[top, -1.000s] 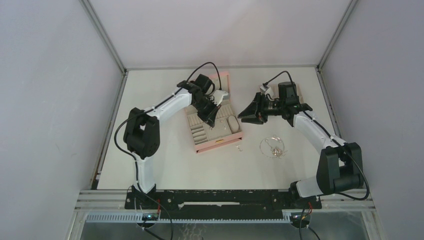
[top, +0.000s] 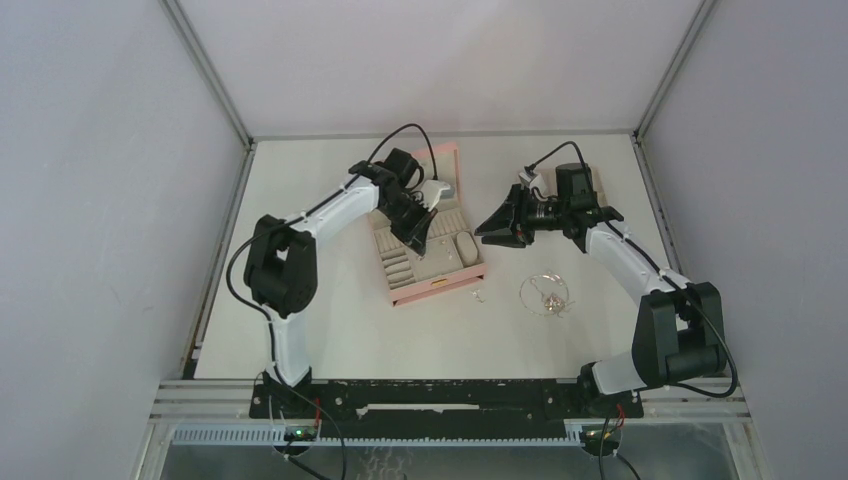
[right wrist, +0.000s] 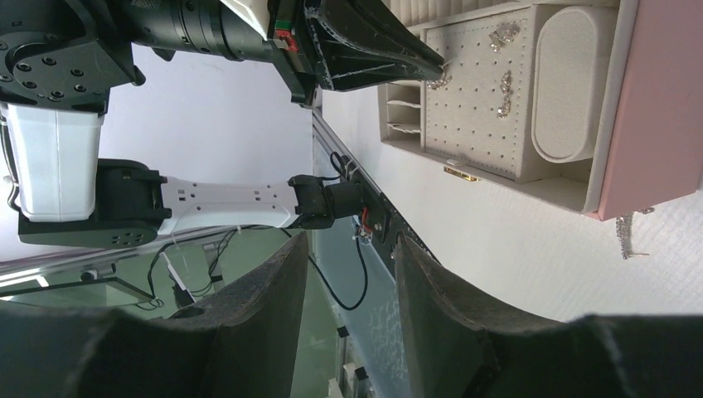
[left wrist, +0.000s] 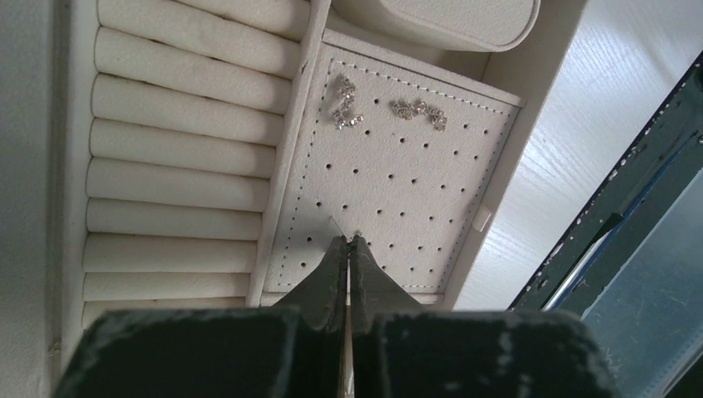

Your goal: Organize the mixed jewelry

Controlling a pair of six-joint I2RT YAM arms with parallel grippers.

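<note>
In the pink jewelry box (top: 437, 287), my left gripper is over the dotted earring panel (left wrist: 398, 191), its fingers shut on a tiny sparkling earring (right wrist: 439, 81). A thin pin sticks out beside the fingertips; most of the earring is hidden in the left wrist view. Two small sparkling earrings, one curved (left wrist: 346, 104) and one wavy (left wrist: 419, 112), sit on the same panel. Right of the box, my right gripper hangs open and empty. A silvery dangling piece (right wrist: 623, 236) lies on the table beside the box.
Ring rolls (left wrist: 182, 182) fill the compartment beside the panel, and an oval cushion (right wrist: 566, 83) is at its other side. A hoop and tangled chains (top: 548, 297) lie right of the box. Bare table is in front.
My left gripper has shifted very slightly to the left over the panel, staying shut. The right arm and the loose jewelry on the table look unmoved.
</note>
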